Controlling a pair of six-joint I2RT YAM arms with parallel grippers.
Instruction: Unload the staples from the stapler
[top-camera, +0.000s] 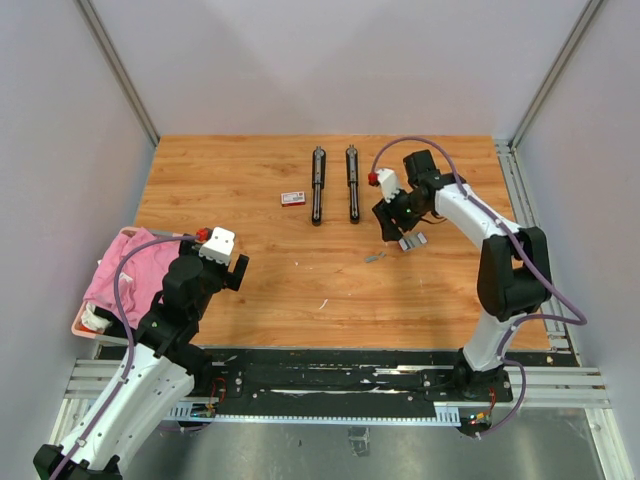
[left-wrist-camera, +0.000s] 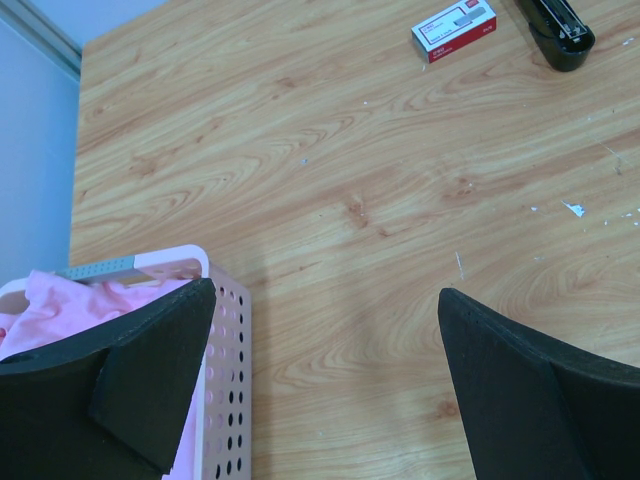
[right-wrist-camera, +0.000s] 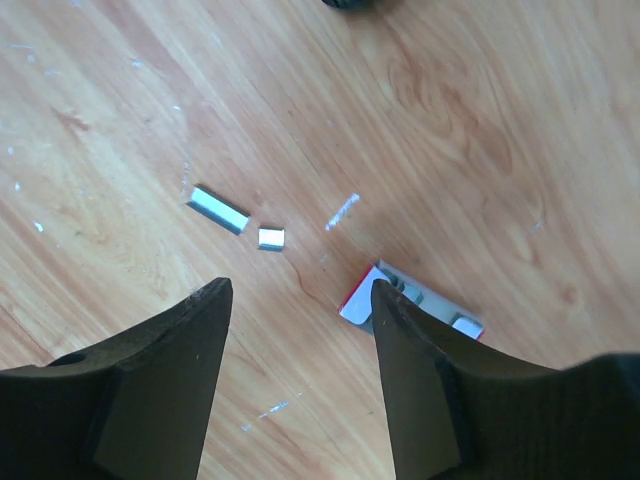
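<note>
Two black staplers, the left stapler (top-camera: 318, 185) and the right stapler (top-camera: 353, 185), lie side by side across the back middle of the table. In the right wrist view a longer staple strip (right-wrist-camera: 218, 210) and a short staple piece (right-wrist-camera: 271, 238) rest on the wood. Beyond the right finger lies an open small box (right-wrist-camera: 425, 298) with pieces inside, partly hidden by that finger. My right gripper hangs above these, open and empty. Over the table's left side, next to the basket, my left gripper is open with nothing between its fingers.
A red-and-white staple box (top-camera: 293, 199) sits left of the staplers. At the left edge stands a pink basket (left-wrist-camera: 228, 380) with pink cloth in it. Small scraps (left-wrist-camera: 573, 209) dot the wood. The table's front middle is mostly clear.
</note>
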